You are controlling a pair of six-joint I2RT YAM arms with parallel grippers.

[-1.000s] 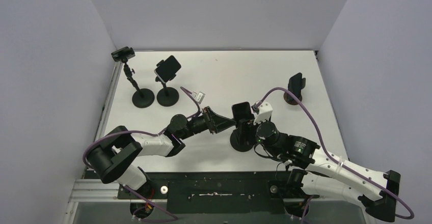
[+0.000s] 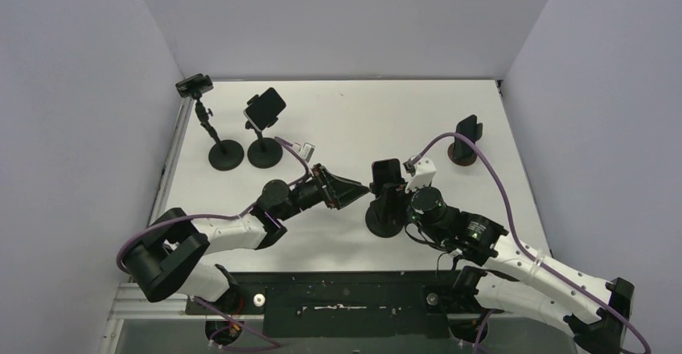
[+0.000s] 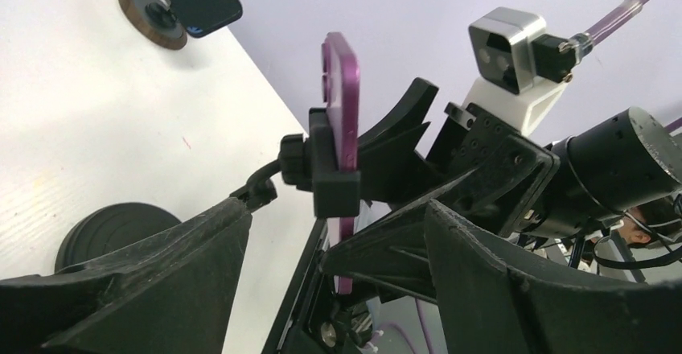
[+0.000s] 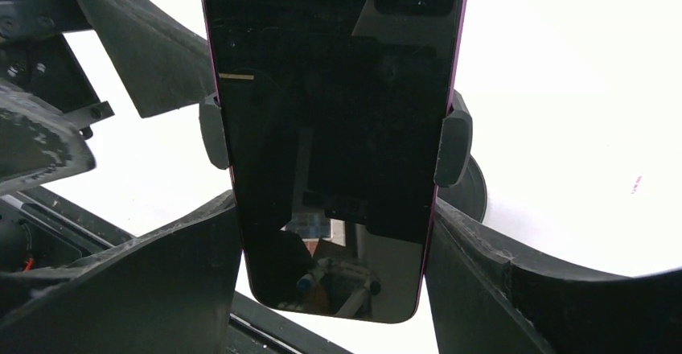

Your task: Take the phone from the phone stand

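The purple-edged phone (image 4: pixel 334 153) stands upright in the black clamp (image 3: pixel 336 181) of a phone stand. Its round base (image 2: pixel 384 219) rests on the table. My right gripper has one finger at each side edge of the phone's lower part, below the clamp pads; whether both press on it cannot be told. Edge-on in the left wrist view, the phone has a right finger (image 3: pixel 378 257) across its lower end. To the left of the stand, my left gripper (image 2: pixel 366 189) is open with nothing held, its tips (image 3: pixel 229 217) pointing toward the phone.
Two more stands, one with a camera-like head (image 2: pixel 194 86) and one with a dark device (image 2: pixel 264 109), are at the back left. Another holder (image 2: pixel 466 137) stands at the back right. The white table (image 2: pixel 354 113) is clear at the back middle.
Over the last second the phone, stand and right gripper have shifted slightly right. The left gripper drew back a little from the phone. The phone is still in the clamp.
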